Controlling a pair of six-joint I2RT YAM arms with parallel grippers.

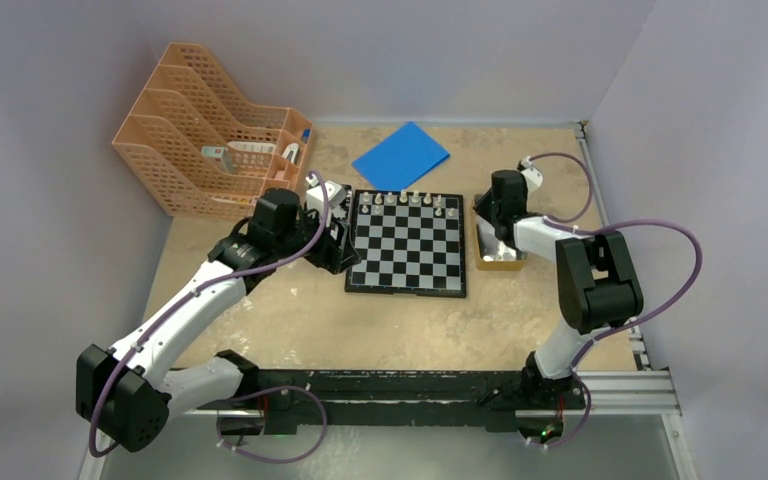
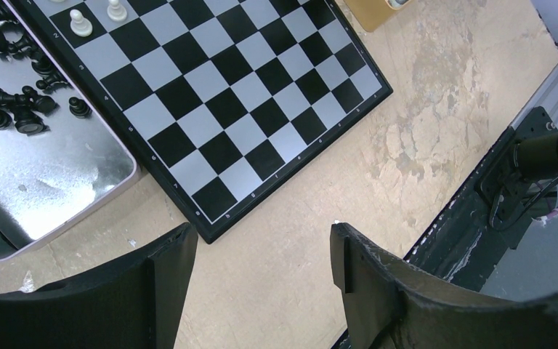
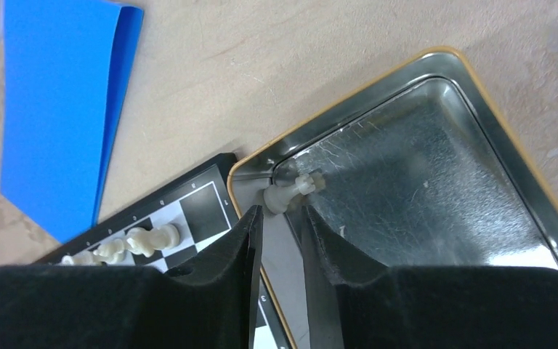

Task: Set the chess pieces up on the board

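Observation:
The chessboard (image 1: 407,245) lies mid-table, white pieces standing along its far edge, such as a white pawn (image 2: 81,23). My right gripper is over the right-hand tray (image 3: 436,57). Its fingers are partly apart, and nothing is gripped between them. Just beyond its tips a white piece (image 3: 282,195) leans in the tray's corner. Black pieces (image 2: 7,102) lie jumbled in a metal tray (image 2: 105,190) left of the board. My left gripper hangs open and empty near the board's left side, with bare table showing between its fingers.
A blue folder (image 1: 401,156) lies behind the board. An orange rack (image 1: 200,130) stands at the back left. The table (image 1: 380,335) in front of the board is clear.

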